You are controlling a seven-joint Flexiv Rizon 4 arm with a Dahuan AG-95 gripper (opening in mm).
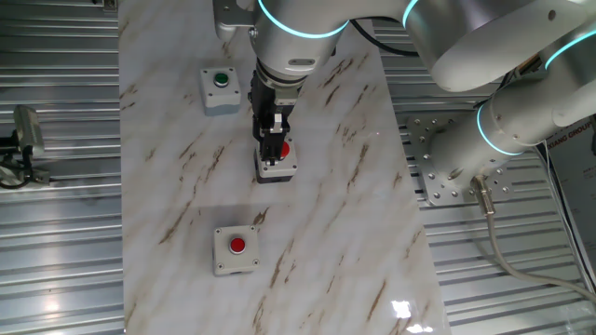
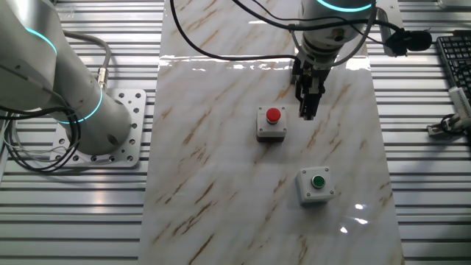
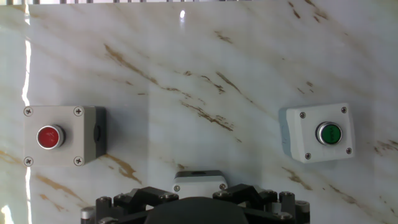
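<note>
Three pale boxes carry push buttons. The green-button box lies at the top in exterior view 1; the plain red-button box lies lower down. Between them is the box with a raised red button, partly covered by my gripper. Exterior view 2 shows the raised red button uncovered, with my gripper to its right, pointing down, its narrow tips together and nothing visible between them. I see it as shut. In the wrist view only the edge of the middle box shows; its button is hidden.
The marbled board is bare around the boxes. Slotted metal tables flank it. My arm's base plate stands beside the board. A black cable loops by the arm.
</note>
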